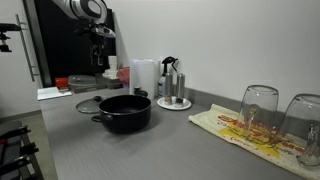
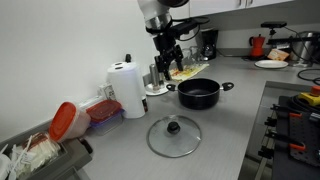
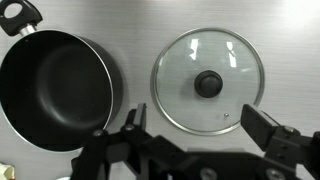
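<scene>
A black two-handled pot (image 2: 200, 98) stands open and empty on the grey counter. Beside it, apart from it, a round glass lid (image 2: 165, 141) with a black knob (image 3: 208, 84) lies flat. My gripper is open, nothing between its fingers; in the wrist view the lid shows between and beyond them, with the pot (image 3: 55, 90) to the left. In exterior view 1 the gripper (image 1: 97, 62) hangs well above the counter, behind the lid (image 1: 90, 106).
Upturned glass jars (image 1: 258, 108) rest on a patterned cloth (image 1: 220, 122). Shakers on a plate (image 1: 174, 104) and a paper towel roll (image 2: 128, 90) stand along the wall. A grey tray (image 2: 25, 160) and red-lidded containers (image 2: 69, 122) are beyond the lid. The front counter is clear.
</scene>
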